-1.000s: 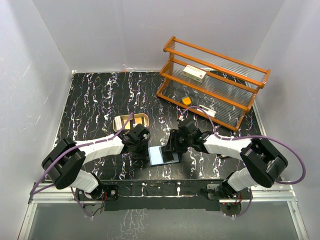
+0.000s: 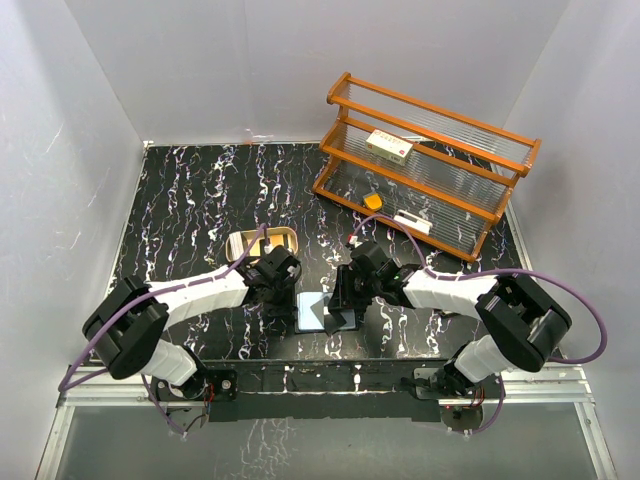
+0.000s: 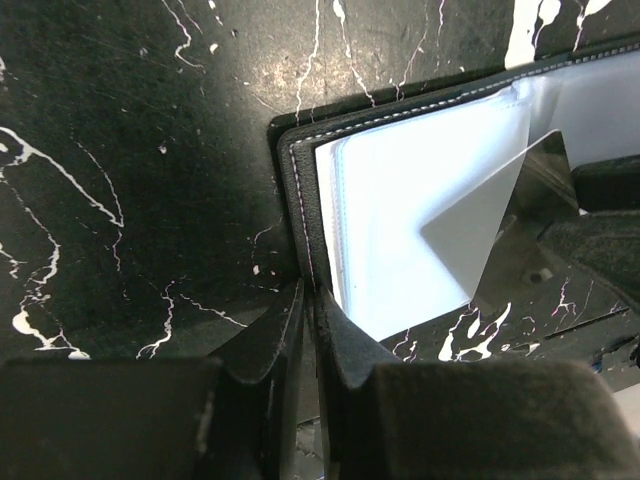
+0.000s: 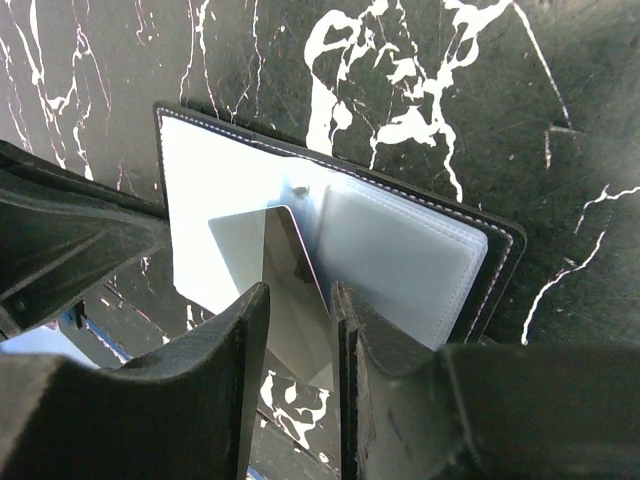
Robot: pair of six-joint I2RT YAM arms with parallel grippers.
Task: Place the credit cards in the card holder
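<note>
An open card holder (image 2: pixel 312 312) with dark stitched edges and clear sleeves lies on the black marble surface between the grippers. My left gripper is shut on its left edge (image 3: pixel 300 200). In the right wrist view a grey card (image 4: pixel 290 300) lies slanted over the holder's sleeves (image 4: pixel 395 250); my right gripper is part open over it, the card's lower part between or just behind the fingertips. Whether it grips the card is unclear.
A tray (image 2: pixel 240 232) with card-like items sits behind the left arm. A wooden rack (image 2: pixel 430 180) with boxes stands at the back right. The back left of the surface is otherwise clear.
My right gripper has moved slightly toward the front-left, and the grey card under it shows at a different slant. The left gripper and holder have shifted very slightly left.
</note>
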